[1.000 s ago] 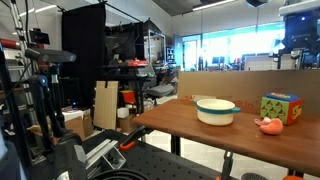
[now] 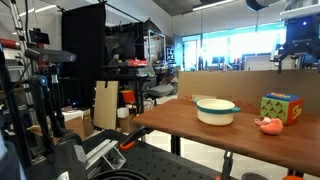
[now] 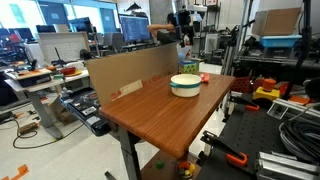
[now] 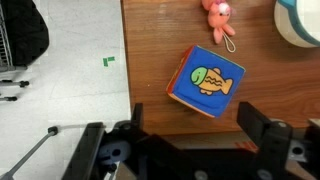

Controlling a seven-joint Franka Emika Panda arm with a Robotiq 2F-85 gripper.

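A colourful box (image 4: 207,80) lies on the wooden table, its blue top with a fish picture facing up in the wrist view. My gripper hangs above the table with its fingers wide open and nothing between them. One dark finger (image 4: 137,114) shows to each side of the box in that view. From the side, the gripper (image 2: 293,55) is well above the box (image 2: 281,107), clearly apart from it. Beside the box lies a pink soft toy (image 2: 270,126) with a string loop. A white bowl with a teal rim (image 2: 216,112) stands farther left.
Much of the wooden table (image 3: 158,118) is bare on the side of the bowl away from the box. A tall brown panel (image 3: 110,80) runs along one long edge. Near the other edge stands a black cart (image 3: 240,150) with cables.
The arm has shifted slightly above the box. The box, toy and bowl have stayed where they were.
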